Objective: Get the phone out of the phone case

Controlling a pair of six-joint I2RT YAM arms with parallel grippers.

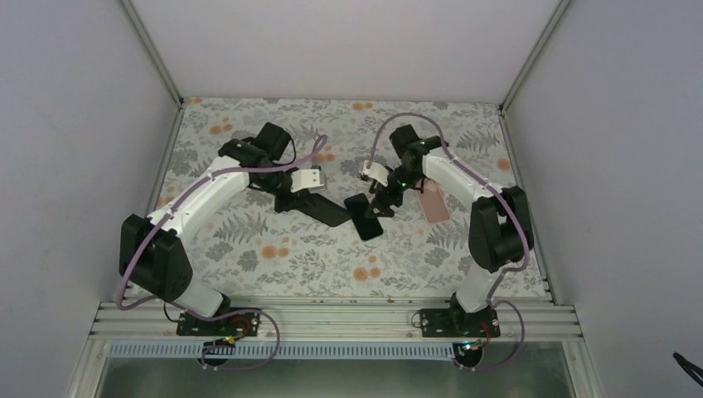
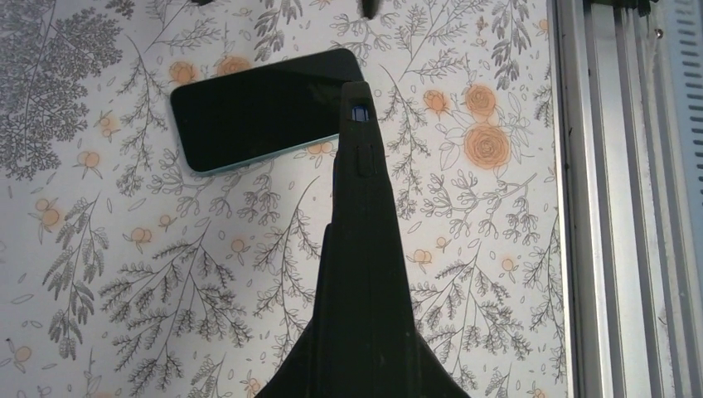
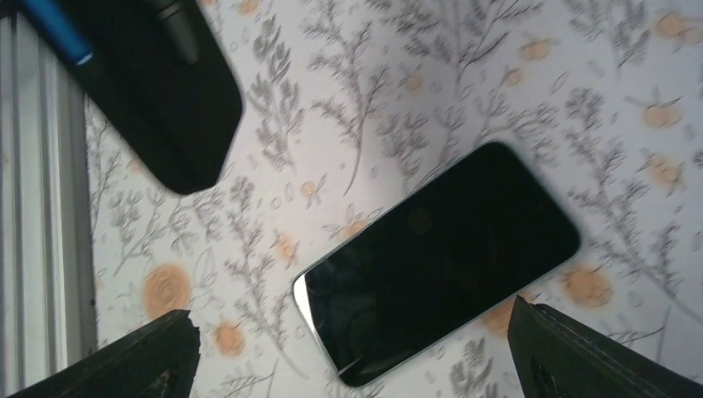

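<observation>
The phone, dark-screened with a pale edge, lies face up on the patterned cloth, clear of any case. In the left wrist view the phone is just beyond the held case; in the right wrist view the phone lies beyond the fingers. The black phone case is raised edge-on in my left gripper, which is shut on it; this case hides the left fingertips in the left wrist view. My right gripper stands open over the phone's right side, nothing between its fingers.
A flat pink rectangular object lies on the cloth to the right, partly under the right arm. A metal rail runs along the front edge. The cloth in front of the phone is clear.
</observation>
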